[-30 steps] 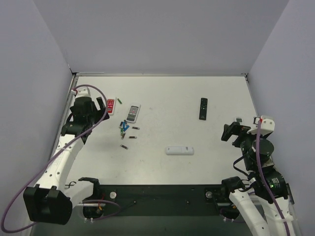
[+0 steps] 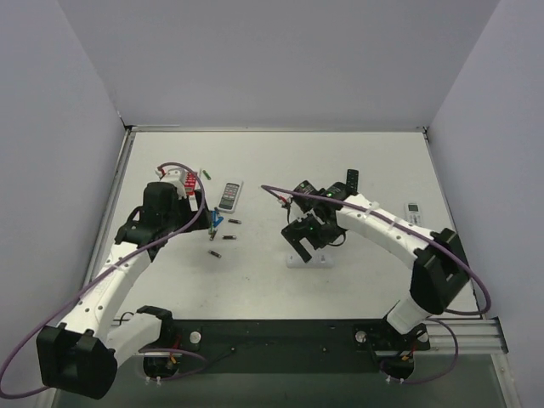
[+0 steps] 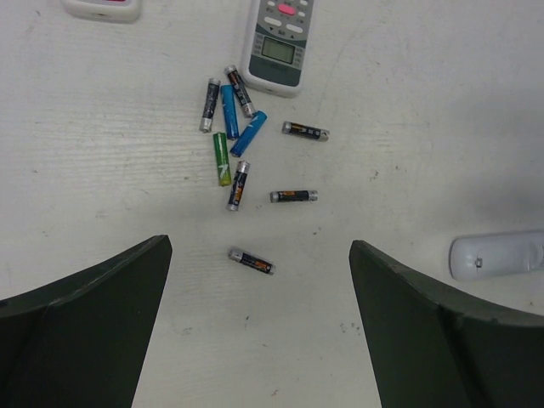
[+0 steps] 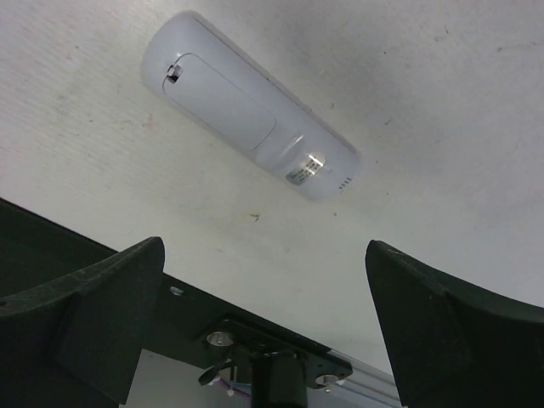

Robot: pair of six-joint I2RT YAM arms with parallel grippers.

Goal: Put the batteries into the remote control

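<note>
A white remote control (image 4: 246, 106) lies face down near the table's front edge, its battery cover (image 4: 219, 100) in place. Above it, my right gripper is open and empty; in the top view its fingers partly cover the remote. Several small batteries lie loose on the left half of the table: dark ones, blue ones (image 3: 248, 133) and a green one (image 3: 222, 159). Over that side hangs my left gripper, open with nothing between its fingers, the batteries ahead of it in its wrist view.
A white remote with a screen (image 2: 229, 196) lies behind the batteries, a red-keyed one (image 2: 192, 180) partly under the left gripper. At the right are a black remote (image 2: 352, 179) and a small white one (image 2: 413, 212). The table's middle is clear.
My right arm has swung left from the table's right edge to above the white face-down remote. The left gripper has shifted a little right and forward, towards the batteries. The objects have not moved.
</note>
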